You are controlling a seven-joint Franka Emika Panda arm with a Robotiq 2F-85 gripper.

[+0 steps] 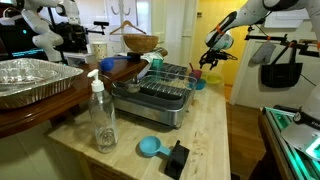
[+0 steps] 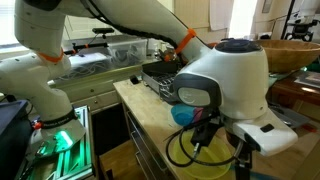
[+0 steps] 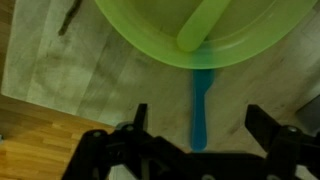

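Note:
My gripper stands open above the counter, with nothing held between its fingers. Below the gap lies a slim blue handle (image 3: 200, 110), whose upper end runs under or behind a yellow-green bowl (image 3: 150, 38). Inside that bowl rests a light green handle (image 3: 205, 22). From the side, the arm's white body covers much of the yellow-green bowl (image 2: 213, 150) in exterior view 2. Far back in exterior view 1, the gripper (image 1: 207, 65) appears small near the bowls.
A blue bowl (image 2: 186, 117) sits close to the arm. The dish rack (image 1: 160, 98), soap bottle (image 1: 102, 118), blue scoop (image 1: 150, 146) and black object (image 1: 177, 160) occupy the nearer counter. Bare counter (image 1: 207, 130) extends along the front edge.

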